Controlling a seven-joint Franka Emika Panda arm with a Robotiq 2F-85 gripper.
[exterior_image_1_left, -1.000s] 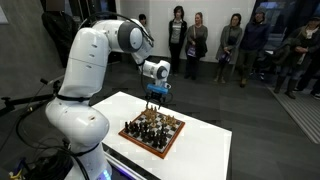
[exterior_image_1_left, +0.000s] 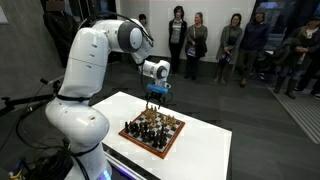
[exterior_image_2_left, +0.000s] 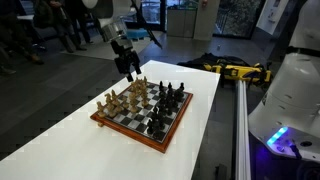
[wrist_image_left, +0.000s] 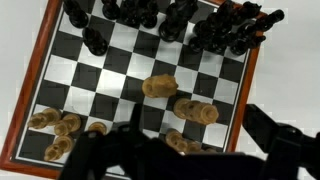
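A chessboard (exterior_image_2_left: 143, 118) with a brown rim lies on the white table, dark and light wooden pieces standing on it. Above its light-piece side hangs my gripper (exterior_image_1_left: 154, 103), fingers apart and nothing between them. In the wrist view the two black fingers (wrist_image_left: 128, 148) reach in from the bottom, and a light knight-like piece (wrist_image_left: 159, 86) stands on the board just ahead of the gap. A tall light piece (wrist_image_left: 197, 110) is right of that one. More light pieces (wrist_image_left: 62, 123) are at lower left; dark pieces (wrist_image_left: 232, 28) line the top. The fingers hide part of the near rows.
Bare white table (exterior_image_2_left: 60, 150) surrounds the board, with wide free room to its right in exterior view 1. Several people (exterior_image_1_left: 198, 38) stand behind the table by the wall. Yellow and black gear (exterior_image_2_left: 235, 70) lies beyond the table in exterior view 2.
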